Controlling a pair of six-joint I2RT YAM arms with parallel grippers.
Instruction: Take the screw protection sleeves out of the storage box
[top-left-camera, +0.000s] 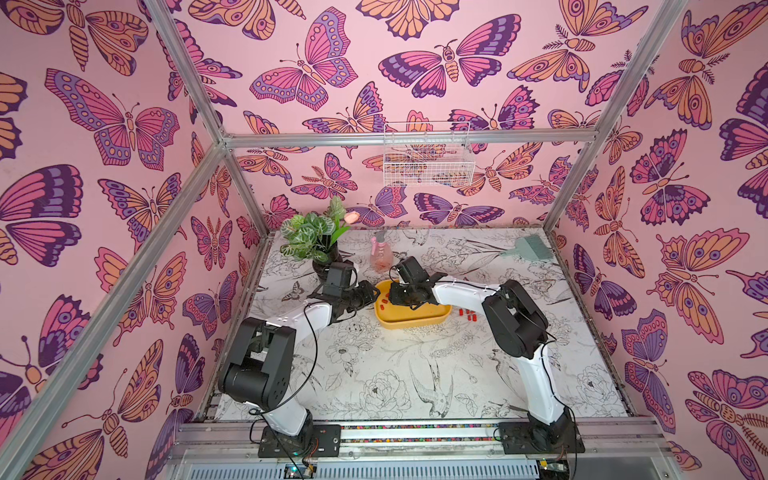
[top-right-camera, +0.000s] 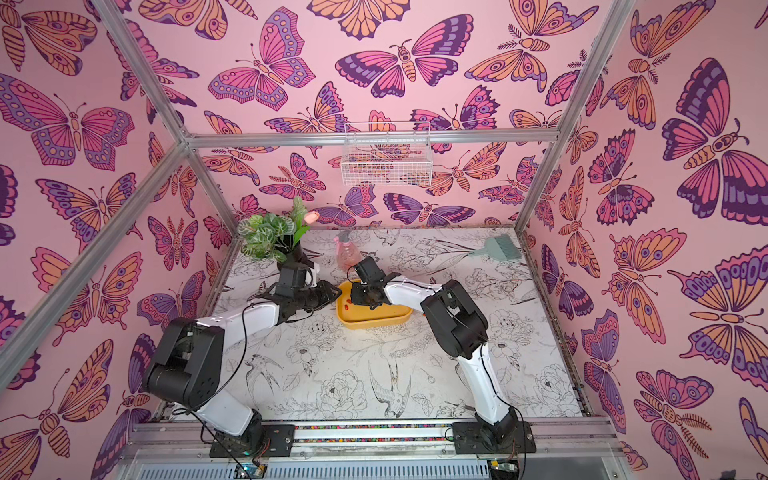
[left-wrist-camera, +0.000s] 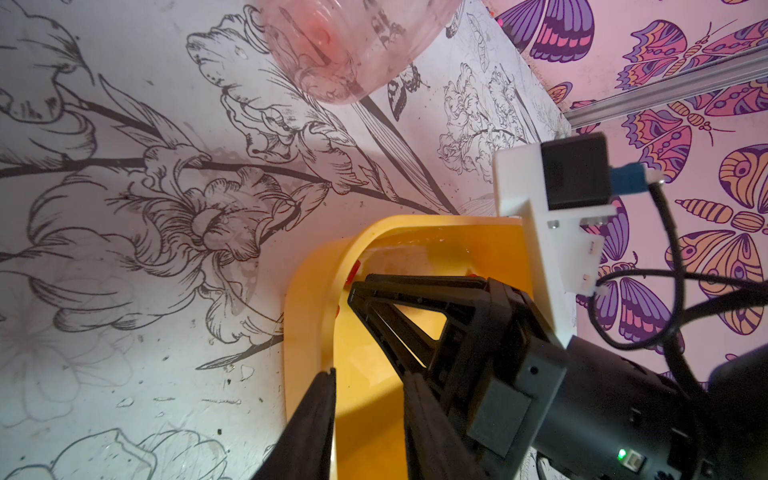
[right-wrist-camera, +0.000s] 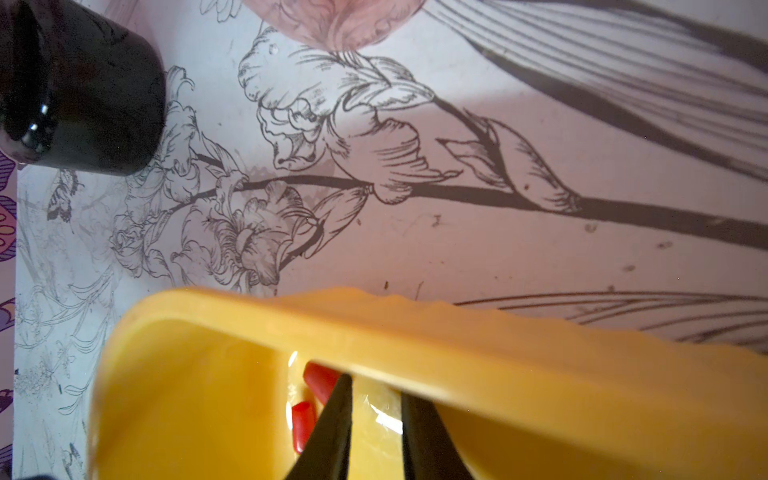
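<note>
The yellow storage box (top-left-camera: 412, 324) sits mid-table, with a few red sleeves (top-left-camera: 385, 301) at its left end. At that end, my left gripper is shut on the box's wall. My right gripper points down into the box near its far wall, fingers parted, nothing visible between them. Just left of these fingers, one red sleeve (right-wrist-camera: 321, 379) lies partly behind a fingertip, and another red sleeve (right-wrist-camera: 302, 426) lies beside it. The right arm covers part of the box in both top views.
Several loose red sleeves (top-left-camera: 468, 313) lie on the table right of the box. Behind the box stand a pink translucent bottle (top-left-camera: 381, 253) and a potted plant (top-left-camera: 316, 236). A green brush (top-left-camera: 532, 247) is at back right. The front table is clear.
</note>
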